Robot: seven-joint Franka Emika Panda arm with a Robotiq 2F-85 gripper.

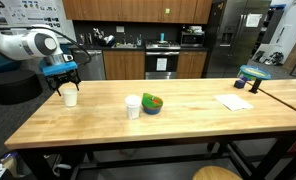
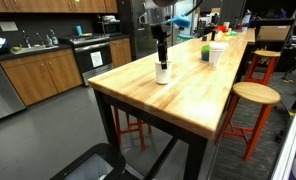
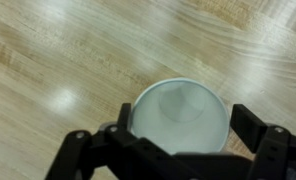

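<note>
A white cup [image 1: 69,95] stands on the wooden table near its left end. My gripper [image 1: 68,83] is directly over it, fingers open. From above, in the wrist view, the round white cup [image 3: 180,117] lies between the two dark fingertips, which are spread to either side of it; part of the cup is hidden by the gripper. Exterior view 2 has the cup [image 2: 163,72] upright with the gripper's fingers at its top. Whether the fingers touch it I cannot tell.
Farther right on the table [image 1: 198,98] stand another white cup [image 1: 133,106] and a bowl [image 1: 151,103] with green and red in it. A white sheet [image 1: 233,102] lies beyond them. Between the two cups the tabletop is bare.
</note>
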